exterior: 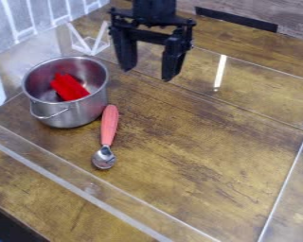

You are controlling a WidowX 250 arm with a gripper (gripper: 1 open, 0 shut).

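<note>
My gripper [149,55] hangs at the top centre of the camera view, dark, with two fingers parted and nothing seen between them. Below left of it stands a steel pot [63,111] holding a red object [68,85]. A scoop [107,132] with a red handle and metal head lies on the wooden table to the right of the pot, apart from my gripper.
The wooden table [215,156] is otherwise clear across its middle and right. A pale strip [219,73] lies on it at the upper right. A light-coloured edge runs along the far left.
</note>
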